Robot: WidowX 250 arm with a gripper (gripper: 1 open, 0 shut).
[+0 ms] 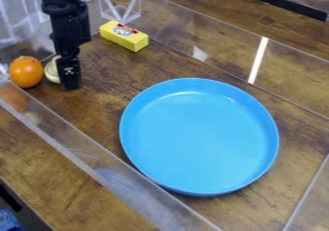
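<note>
My black gripper [71, 71] reaches down at the upper left, its tip over a pale round item [54, 72] that it partly hides; how its fingers stand around that item is hard to make out. An orange tomato-like object [25, 71] sits just left of it. A yellow box [123, 36] with a label lies behind and to the right.
A large blue plate [198, 134] fills the lower middle and right of the wooden surface [257, 33]. Clear plastic edging runs along the left and bottom. The upper middle and right are mostly free.
</note>
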